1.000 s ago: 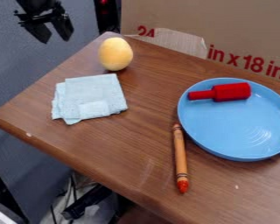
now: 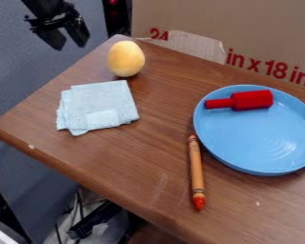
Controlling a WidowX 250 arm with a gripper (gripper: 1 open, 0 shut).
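Observation:
My black gripper [image 2: 66, 34] hangs at the top left, off the table's edge and over the grey floor, open with nothing seen between its fingers. A yellow egg-shaped object [image 2: 126, 59] stands on the wooden table [image 2: 130, 167] near its back edge. A folded pale blue cloth [image 2: 96, 107] lies left of centre. On the blue plate [image 2: 257, 145] at the right lies a red cylinder with a narrow handle [image 2: 251, 100]. An orange crayon [image 2: 196, 173] lies just left of the plate, pointing toward the front.
A cardboard box [image 2: 236, 33] stands behind the table along the back. The table's left edge drops to the floor. Bare wood shows at the front left and between cloth and plate.
My gripper has shifted slightly to the right over the last second. The objects on the table have not moved.

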